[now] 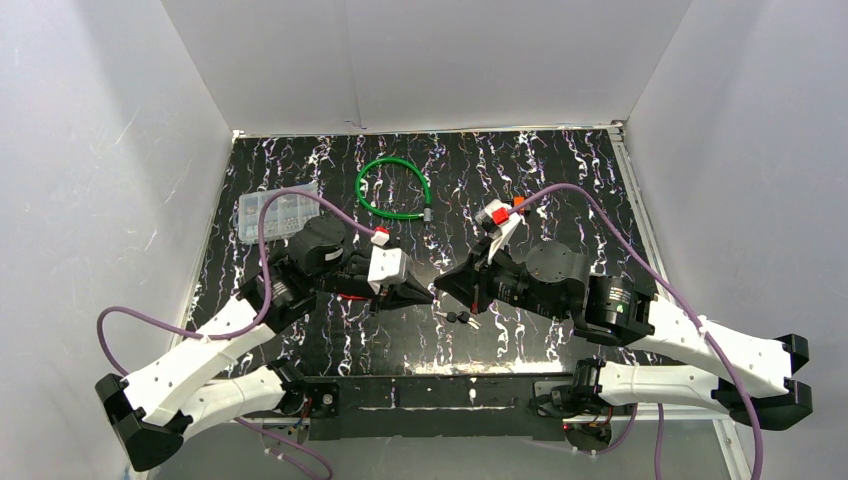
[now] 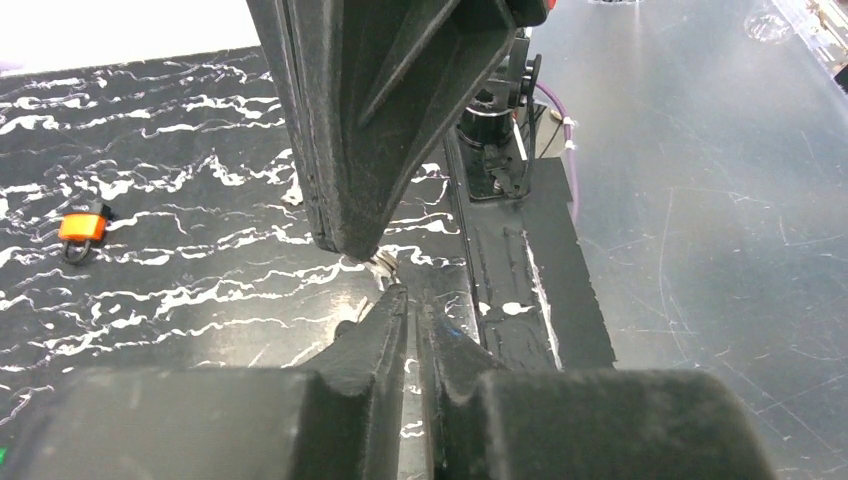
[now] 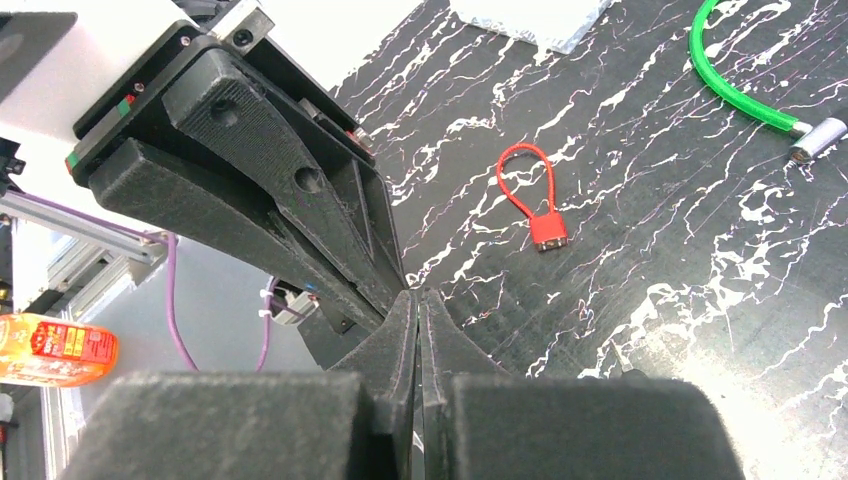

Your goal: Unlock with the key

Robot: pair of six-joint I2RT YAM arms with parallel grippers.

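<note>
Two keys with black heads and silver blades lie on the dark table below the grippers. In the left wrist view a silver blade shows just past the right gripper's tip, and the keys are partly hidden. My left gripper is shut, with nothing visible between its fingers. Facing it, tip close to tip, my right gripper is likewise shut with nothing showing in it. On the table are a red lock with a cable loop, an orange padlock and a green cable lock.
At the back left stands a clear compartment box. An orange object shows at the left edge of the right wrist view. Bare table lies at the back right, and the front strip is mostly clear.
</note>
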